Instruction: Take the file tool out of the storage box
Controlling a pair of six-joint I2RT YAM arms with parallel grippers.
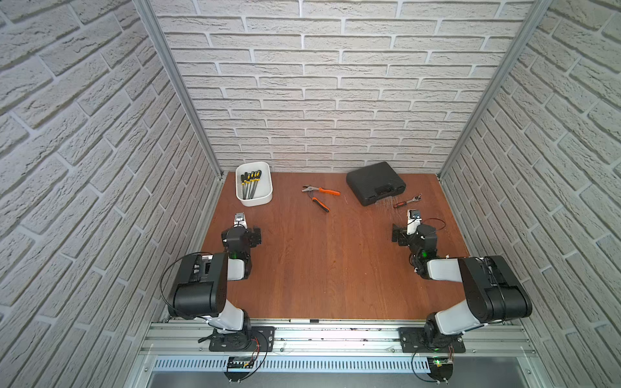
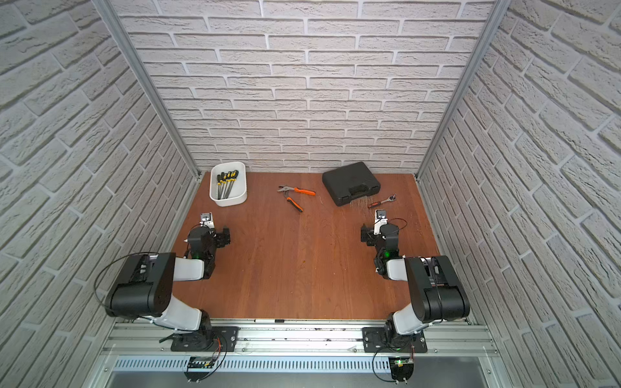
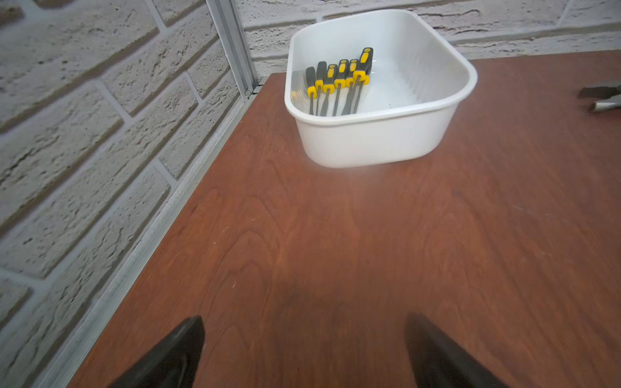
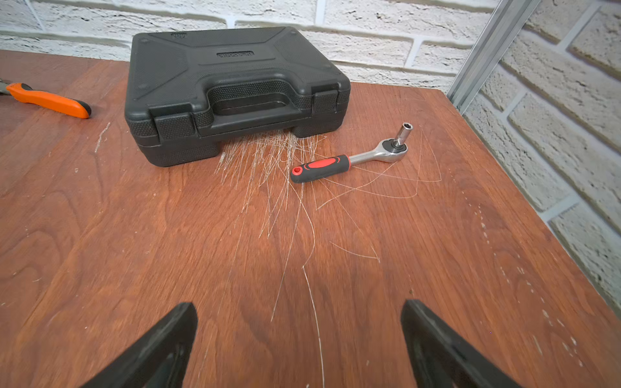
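A white plastic storage box (image 3: 381, 139) stands at the back left of the table. Several tools (image 3: 330, 80) with black and yellow handles and grey blades lie inside it, side by side toward its left side. My left gripper is open and empty, in front of the box and low over the table, as the top left view also shows. My right gripper is open and empty on the right of the table, facing a ratchet and a black case.
The black case (image 4: 226, 58) lies at the back right, beside the ratchet (image 4: 320, 168). Orange-handled pliers (image 1: 326, 190) lie at the back middle, their two handles spread open. The middle and front of the table (image 1: 323, 271) are clear.
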